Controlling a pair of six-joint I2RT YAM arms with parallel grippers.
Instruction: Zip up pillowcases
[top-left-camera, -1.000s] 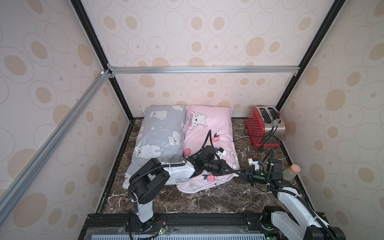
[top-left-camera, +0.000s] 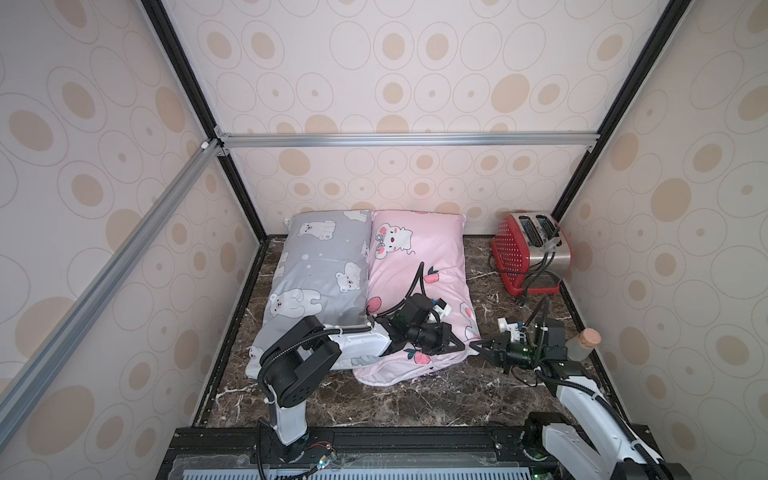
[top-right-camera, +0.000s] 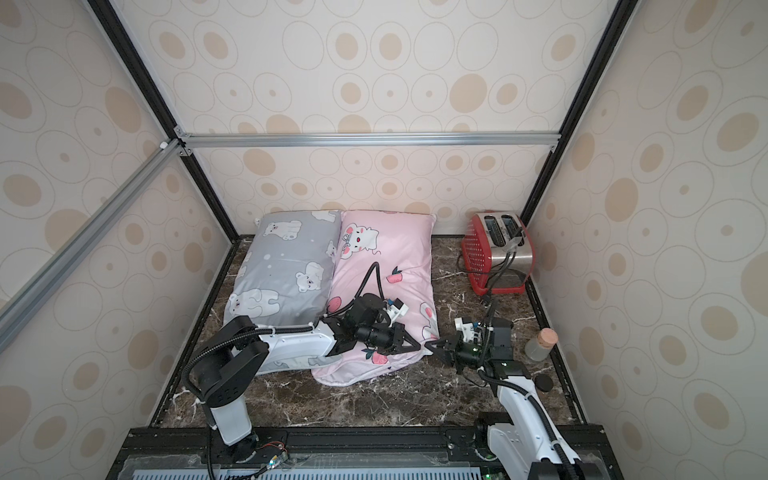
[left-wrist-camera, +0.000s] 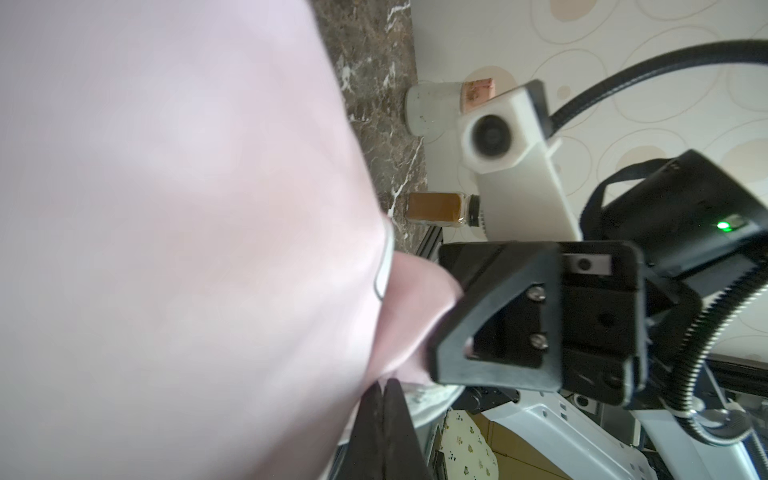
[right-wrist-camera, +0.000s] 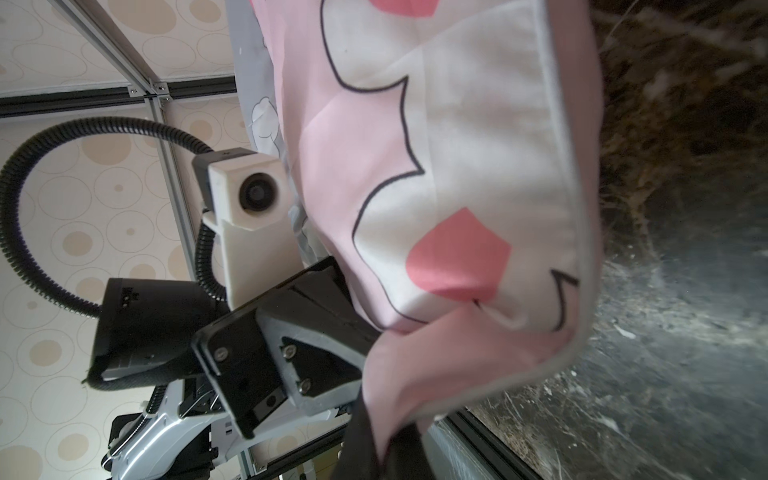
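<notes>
A pink pillowcase (top-left-camera: 416, 272) with a mouse print lies lengthwise, its near end under my arms. A grey bear-print pillowcase (top-left-camera: 320, 272) lies directly to its left. At the pink one's near right corner, my right gripper is shut on the pink cloth, which runs down between its fingers. Facing it from the left, my left gripper is shut beside the cloth edge. Nothing shows between its fingers; a small zipper pull there would be hidden. Both sets of fingertips nearly meet in the top views. The zipper itself is not distinguishable.
A red and steel toaster (top-left-camera: 532, 252) with a loose cord stands at the back right. Behind the right arm is a cork-topped jar (top-right-camera: 541, 344); a small amber jar (left-wrist-camera: 436, 208) shows too. Bare marble surface (top-left-camera: 384, 404) lies in front of the pillowcases.
My left gripper's fingertips have drawn slightly left, away from my right gripper. The right arm and both pillowcases look almost unmoved.
</notes>
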